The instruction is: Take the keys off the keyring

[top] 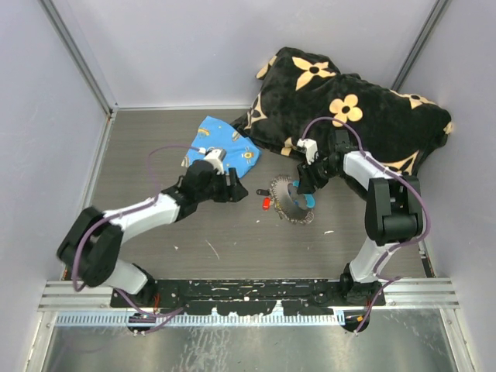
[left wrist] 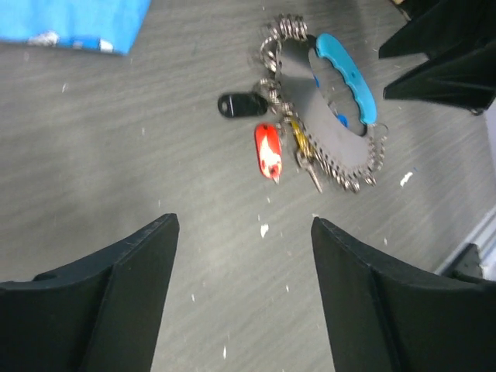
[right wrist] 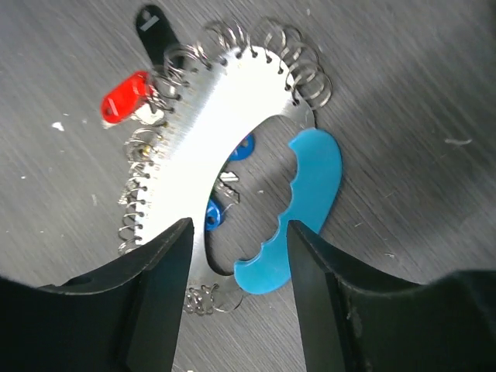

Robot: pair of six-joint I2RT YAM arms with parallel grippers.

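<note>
The keyring is a crescent metal plate (right wrist: 203,116) rimmed with small wire rings, with a blue grip (right wrist: 314,182) closing its open side. From the rings hang a red key tag (left wrist: 268,150), a black key fob (left wrist: 242,105) and a small silver key (left wrist: 308,167). In the right wrist view, blue-headed keys (right wrist: 213,215) show inside the crescent. My right gripper stands open over the crescent, one finger in front of the blue grip, nothing held between them. My left gripper is open and empty, left of the keyring over bare table.
A blue patterned cloth (top: 222,147) lies behind the left gripper. The dark flowered blanket (top: 341,108) is heaped at the back right, close to the right arm. Bare table (top: 248,248) extends in front of the keyring.
</note>
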